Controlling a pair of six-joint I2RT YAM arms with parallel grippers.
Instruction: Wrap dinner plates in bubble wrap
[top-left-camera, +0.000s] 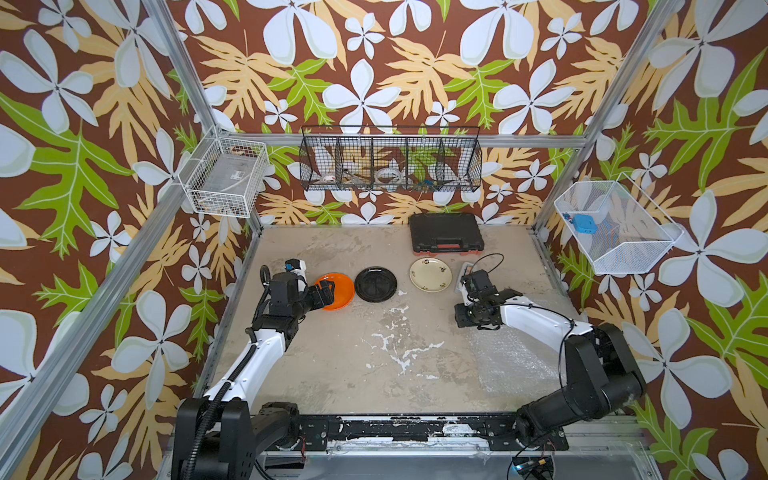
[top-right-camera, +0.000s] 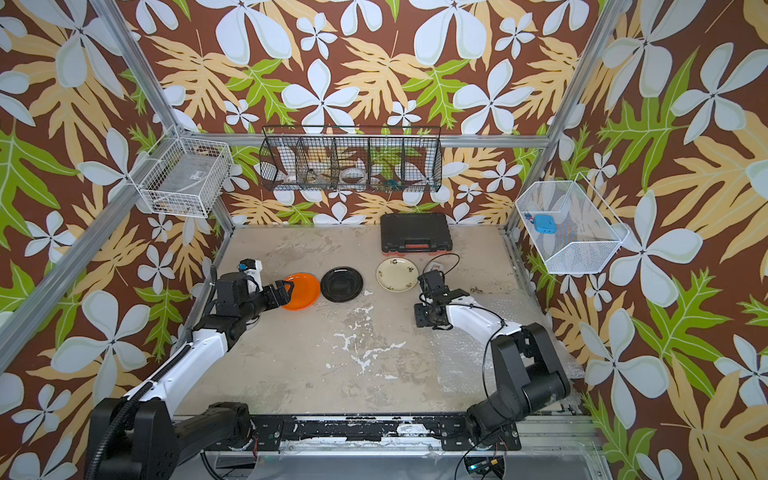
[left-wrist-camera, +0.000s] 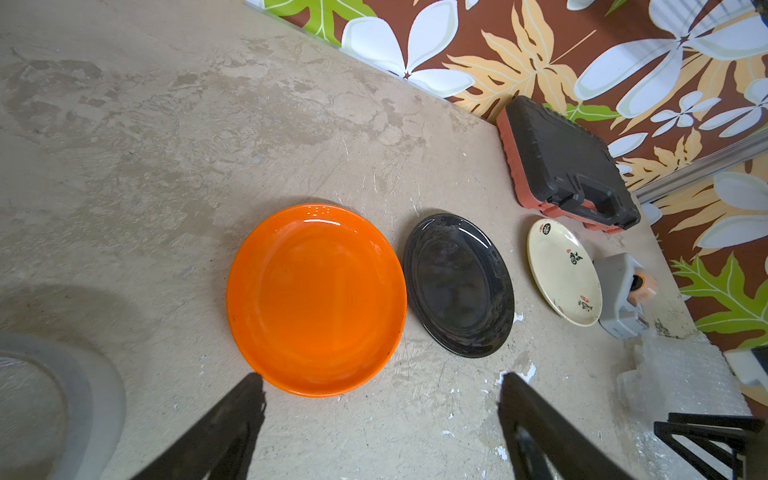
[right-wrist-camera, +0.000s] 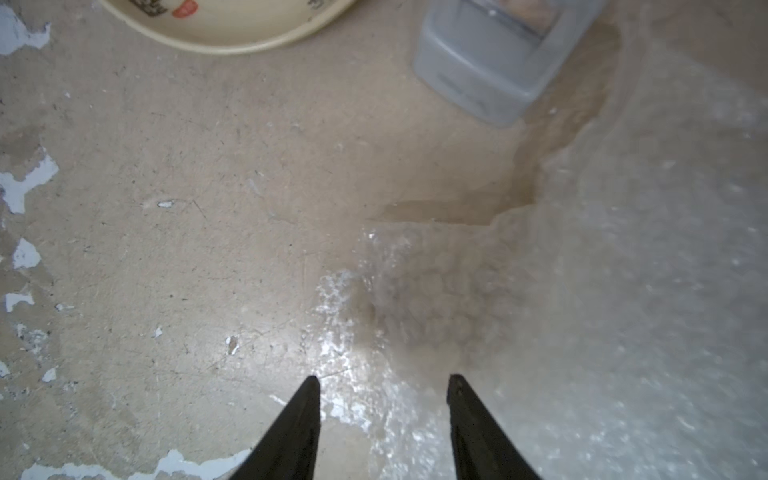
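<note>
Three plates lie in a row on the table: an orange plate (left-wrist-camera: 316, 300), a black plate (left-wrist-camera: 459, 285) and a cream plate (left-wrist-camera: 565, 272) with small printed motifs. At the left end of the row, my left gripper is above the table by the orange plate, its fingers spread and nothing between them. My right gripper hangs over the left edge of the clear bubble wrap (right-wrist-camera: 640, 304), open and empty. The wrap lies on the table's right side, partly hidden under the right arm in the top views.
A grey tape dispenser (right-wrist-camera: 488, 56) stands between the cream plate and the wrap. Behind the plates lies a black case (top-left-camera: 446, 233). Wire baskets (top-left-camera: 390, 164) hang on the back and side walls. The table's centre front is bare, with chipped white patches.
</note>
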